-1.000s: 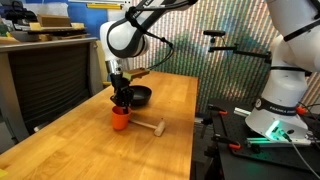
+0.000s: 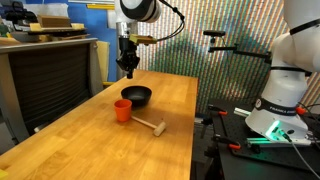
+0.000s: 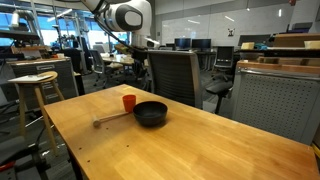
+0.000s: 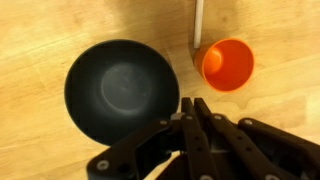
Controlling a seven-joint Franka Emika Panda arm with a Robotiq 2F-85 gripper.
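An orange cup (image 2: 123,110) stands upright on the wooden table, apart from the black bowl (image 2: 136,95) just behind it. From above, the wrist view has the bowl (image 4: 122,92) on the left and the cup (image 4: 228,65) at upper right, its inside visible and looking empty. A wooden mallet-like tool (image 2: 150,126) lies near the cup; only its pale handle (image 4: 198,22) shows in the wrist view. My gripper is raised above the table between bowl and cup. Its fingers are close together, and no object can be made out between them.
Much of the wooden table (image 3: 210,140) is clear. A dark chair (image 3: 176,78) stands behind it, and a stool (image 3: 38,85) is off to one side. A white arm (image 2: 280,105) with a dark base occupies the right of exterior view 1.
My gripper has risen from the cup and moved up and back. The cup has shifted slightly toward the bowl. Bowl and wooden tool look unmoved.
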